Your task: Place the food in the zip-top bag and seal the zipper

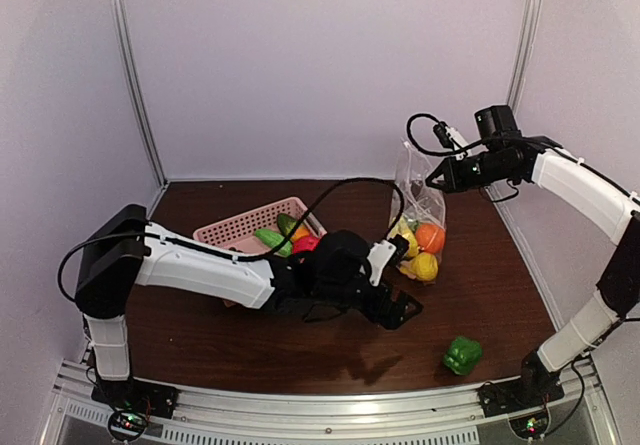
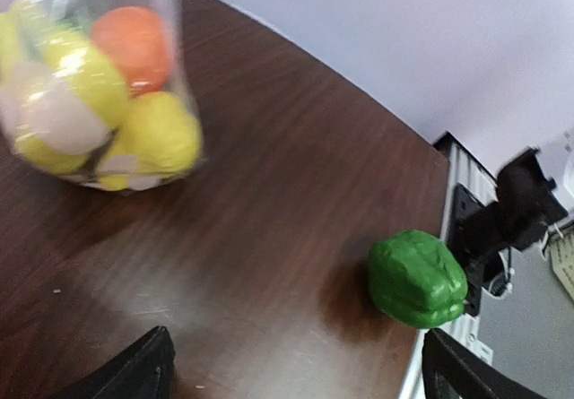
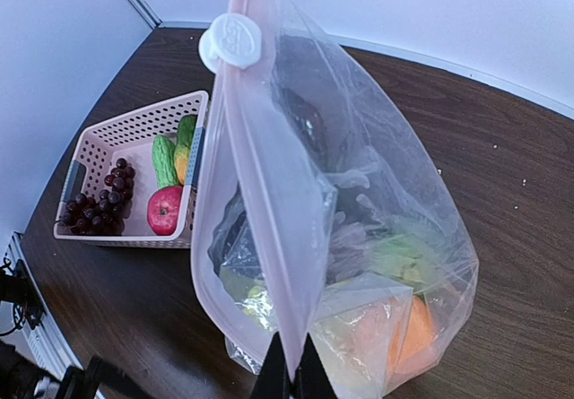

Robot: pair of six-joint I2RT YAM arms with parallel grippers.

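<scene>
A clear zip top bag (image 3: pixel 381 193) with a pale pink rim and white slider (image 3: pixel 235 40) stands upright, holding an orange (image 1: pixel 430 237), yellow foods (image 1: pixel 424 267) and something green (image 3: pixel 404 260). My right gripper is shut on the bag's rim, whose mouth gapes beside it. Outside the bag, a green bell pepper (image 1: pixel 462 355) is by the table's front right edge. My left gripper (image 1: pixel 402 312) hangs over the table between bag and pepper, with its fingers (image 2: pixel 134 368) wide apart and empty. In the left wrist view the pepper (image 2: pixel 417 278) shows beyond the right finger.
A pink basket (image 3: pixel 143 119) at the left holds grapes (image 3: pixel 103 203), a cucumber (image 3: pixel 165 161), a red round fruit (image 3: pixel 164 211) and other food. My left arm crosses in front of it. Bare table (image 1: pixel 300 365) lies along the front.
</scene>
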